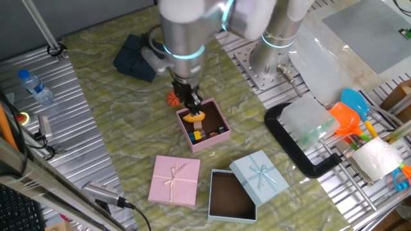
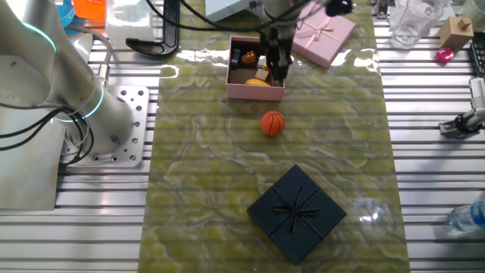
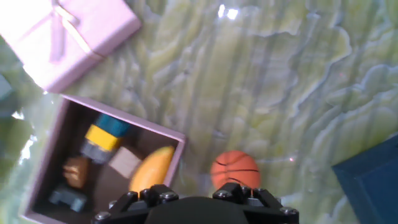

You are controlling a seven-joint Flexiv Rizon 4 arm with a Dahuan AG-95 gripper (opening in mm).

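Observation:
My gripper (image 1: 192, 108) hangs over the back rim of an open pink box (image 1: 220, 142), pointing down. In the wrist view the gripper has its two fingers (image 3: 155, 195) apart and nothing shows between them; it is open. An orange basketball (image 3: 235, 169) lies on the mat outside the box, just ahead of the right finger. Inside the box are a yellow mango-like fruit (image 3: 152, 169), a pale block (image 3: 125, 162), a yellow block (image 3: 102, 138) and a brown piece (image 3: 76, 172). The gripper partly covers the box in exterior view 2.
A pink lid (image 1: 174, 181) with a bow lies nearby. A light blue lid (image 1: 259, 178) leans across an empty open box (image 1: 226, 196). A closed dark blue box (image 2: 296, 214) stands apart on the green mat, with free room around it. A black clamp (image 1: 290, 144) borders the mat.

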